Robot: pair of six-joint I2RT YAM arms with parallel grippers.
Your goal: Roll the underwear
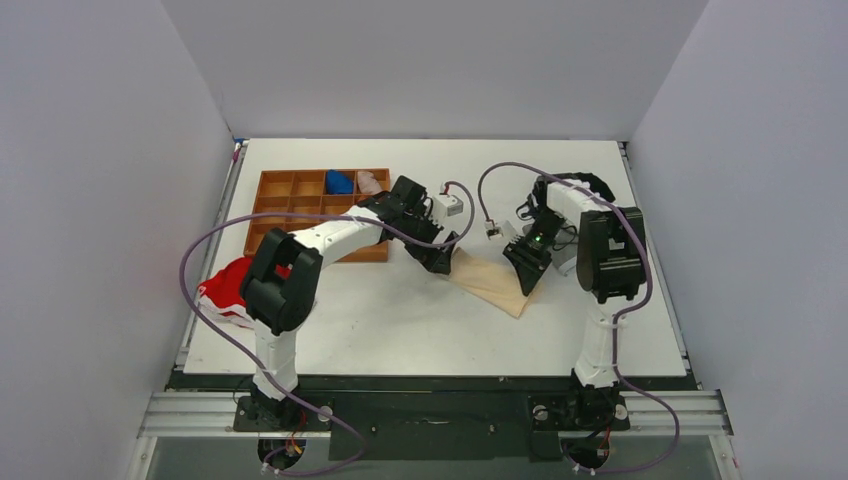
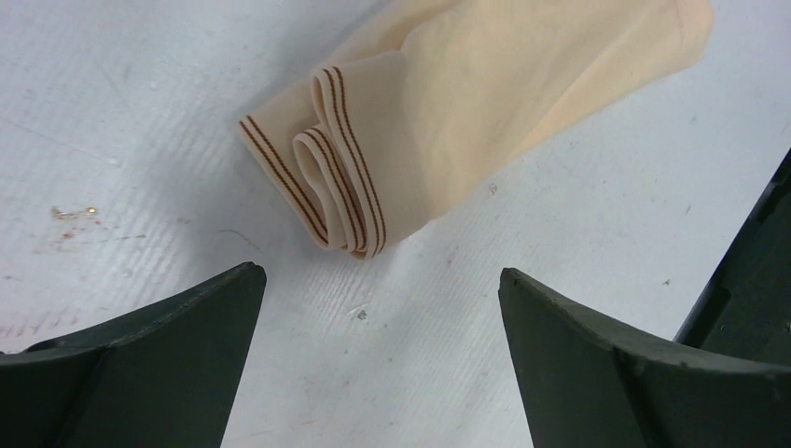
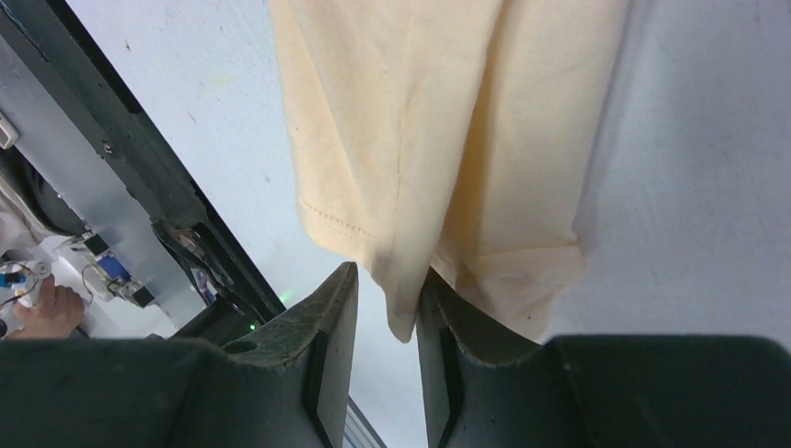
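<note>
The beige underwear (image 1: 492,283) lies folded into a long strip on the white table, slanting between both grippers. In the left wrist view its brown-striped folded end (image 2: 340,177) rests in front of my left gripper, which stands wide open with nothing between its fingers. At the other end, a raised fold (image 3: 415,215) of the cloth runs down between the tips of my right gripper. Those fingers are part open; the fold is close against one finger (image 3: 443,327) and a narrow gap shows beside the other.
An orange-brown divided box (image 1: 290,182) with some rolled items stands at the back left. Red and white cloth (image 1: 240,285) lies at the left edge, partly behind my left arm. Dark cloth (image 1: 590,182) is behind the right arm. The front middle of the table is clear.
</note>
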